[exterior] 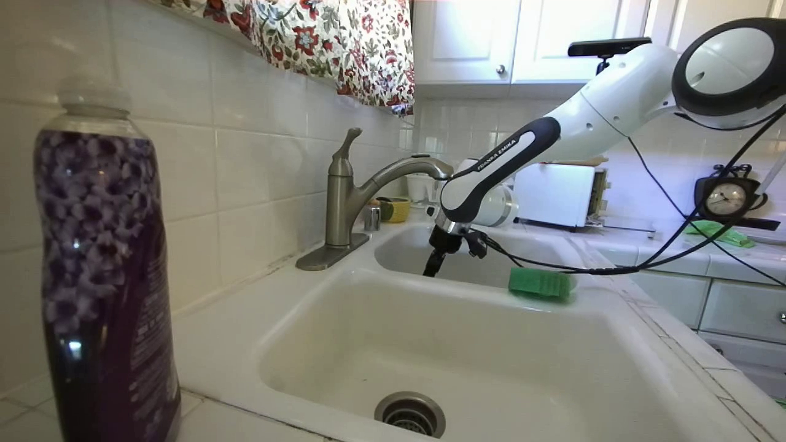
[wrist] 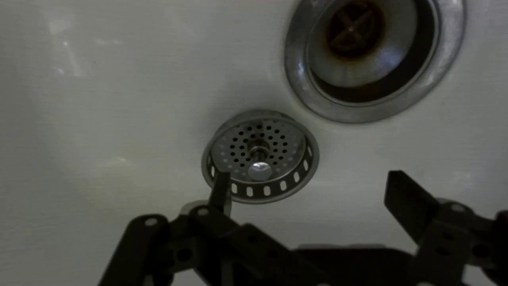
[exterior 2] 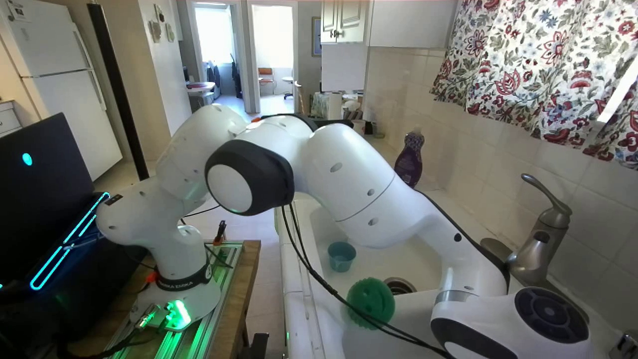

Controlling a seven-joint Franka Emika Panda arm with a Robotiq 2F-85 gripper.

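Note:
A metal strainer basket [wrist: 259, 157] lies on the white basin floor in the wrist view, its small knob facing up. Just up and right of it is an uncovered drain [wrist: 357, 52] with a steel rim. My gripper stands open above the basin with nothing between its fingers. The left fingertip [wrist: 220, 193] overlaps the strainer's lower left edge in this view; whether they touch I cannot tell. Bare basin shows by the right fingertip. In exterior view 1 the gripper [exterior: 431, 271] points down into the far basin, whose floor is hidden by the divider.
A green sponge [exterior: 540, 283] sits at the right end of the divider. The faucet [exterior: 339, 199] rises close to my arm on the wall side. A purple bottle [exterior: 107, 280] stands by the near basin, which holds a teal cup [exterior 2: 341, 256]. Cables hang below the arm.

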